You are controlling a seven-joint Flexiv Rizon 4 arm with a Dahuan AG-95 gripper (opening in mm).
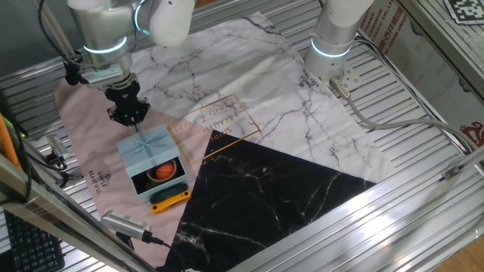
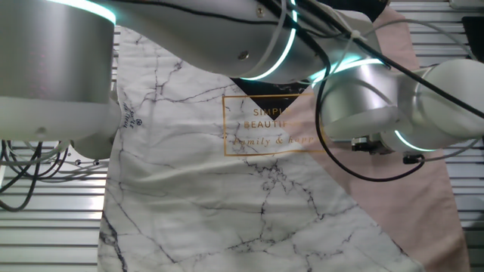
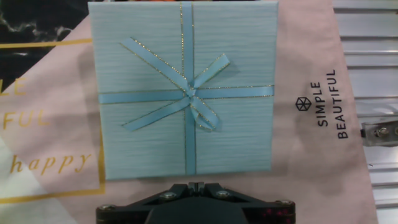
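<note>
A light blue gift box (image 1: 181, 189) rests on the pink part of the cloth. Its lid (image 1: 149, 148), tied with a blue ribbon bow, covers the part nearer the arm and leaves the other end uncovered. In that dark opening lie an orange ball (image 1: 164, 171) and a tan ring-like item around or beside it. My gripper (image 1: 136, 124) is just off the lid's arm-side edge. From the wrist view, the gripper looks shut, its fingertips together below the lid (image 3: 230, 143) edge, with nothing seen between them. Whether they touch the lid is unclear.
A yellow and black item (image 1: 170, 202) lies against the box's open end. Nearby stands a grey device (image 1: 126, 225) with a cable. The black marble section (image 1: 257, 204) and white marble section (image 1: 227, 68) of the cloth are clear.
</note>
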